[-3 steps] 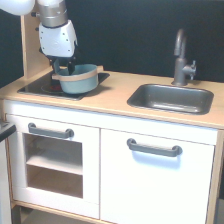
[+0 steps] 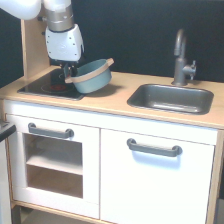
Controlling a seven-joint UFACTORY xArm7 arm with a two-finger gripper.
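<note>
A teal pot with a brown band round its rim is tilted at the right edge of the black stovetop, its right side higher than its left. My gripper reaches down from the upper left to the pot's left rim and appears shut on it. The fingertips are small and dark here, and the pot hides part of them. Whether the pot's underside still touches the surface is hard to make out.
To the right, a metal sink is set in the wooden counter, with a grey faucet standing behind it. Bare counter lies between stove and sink. White cabinet doors with grey handles are below.
The pot has shifted right and gone from level to tilted, its right side raised. My gripper has moved slightly right with it.
</note>
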